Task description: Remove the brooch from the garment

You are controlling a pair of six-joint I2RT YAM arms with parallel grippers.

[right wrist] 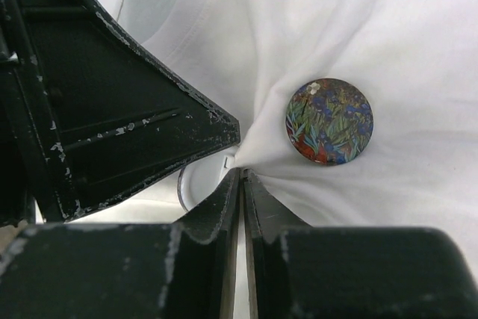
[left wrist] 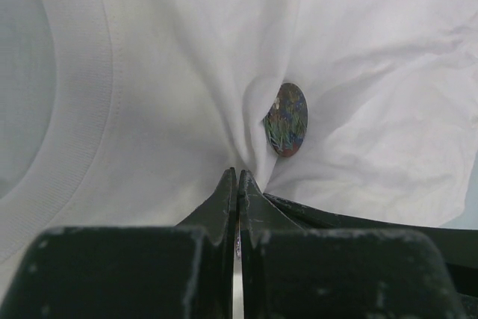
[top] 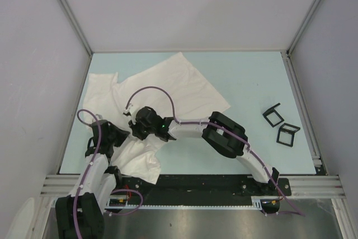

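A white garment (top: 168, 82) is spread over the left of the table. The round brooch, printed with blue irises, lies on it beside a fold; the left wrist view shows the brooch (left wrist: 285, 119) partly under that fold. My left gripper is shut at the fabric below the brooch; no object shows between its fingers. My right gripper is shut on a pinch of the garment just below-left of the brooch. The two grippers stand close together at the garment's lower left in the top view, the other gripper's black body beside the fingers in each wrist view.
Two small black frame-like stands (top: 273, 115) lie at the table's right. The pale table (top: 246, 76) is clear between them and the garment. Walls surround the table at the sides and back.
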